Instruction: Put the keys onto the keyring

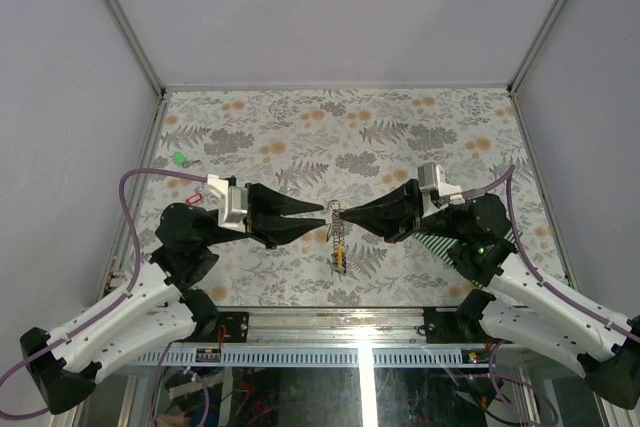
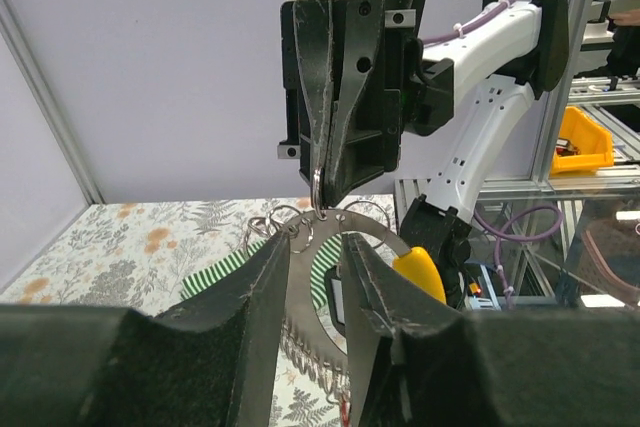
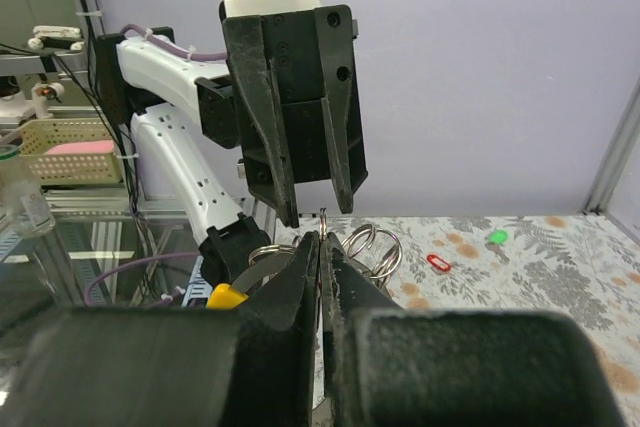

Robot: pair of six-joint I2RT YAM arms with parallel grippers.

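Note:
My right gripper (image 1: 343, 215) is shut on a thin metal keyring (image 2: 319, 214), with only a sliver of it showing at the fingertips. More wire loops (image 3: 377, 250) spread out beside those tips. From it hangs a bunch with a grey curved metal piece (image 2: 299, 299) and a yellow-headed piece (image 2: 421, 273); which parts are keys is hard to tell. Facing it from the left, my left gripper (image 1: 324, 215) stands open with nothing held. In the right wrist view its two fingertips (image 3: 288, 217) lie to either side of the thin metal tip, apart from it.
A green key-like item (image 1: 180, 159) and a red clip (image 1: 194, 199) lie on the patterned mat at the left. Green-striped cloth (image 1: 437, 244) lies under the right arm. The far half of the mat is clear.

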